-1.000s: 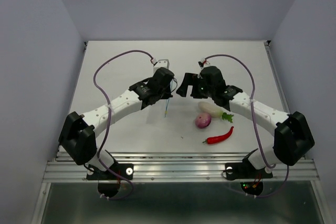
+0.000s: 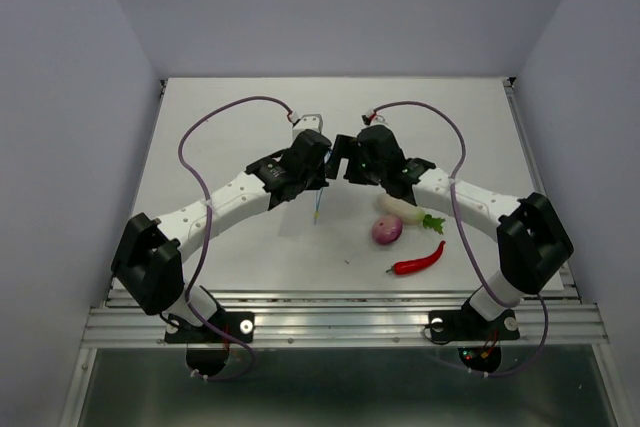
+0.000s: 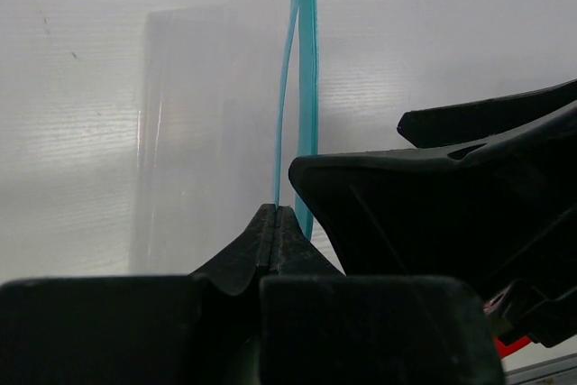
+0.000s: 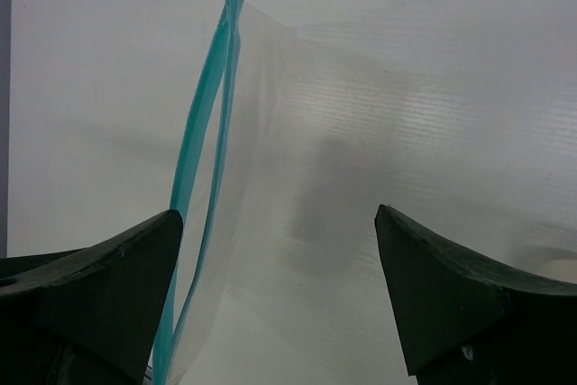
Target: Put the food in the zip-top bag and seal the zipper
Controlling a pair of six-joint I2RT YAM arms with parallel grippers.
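Observation:
A clear zip bag with a teal zipper [image 3: 307, 78] hangs from my left gripper over the white table, its zipper strip standing up in both wrist views. My left gripper is shut at the zipper's thin edge and pinches it. My right gripper stands open over the bag, one finger right beside the zipper strip. In the top view a pale, leafy vegetable [image 2: 400, 208], a red onion [image 2: 387, 229] and a red chili [image 2: 416, 263] lie to the right of the bag.
The table [image 2: 200, 117] is clear at the back and left. Grey walls border it, and a metal rail [image 2: 320, 312] runs along the front.
My right gripper has moved left toward the bag's zipper and my left gripper. The left arm and the food have stayed in place.

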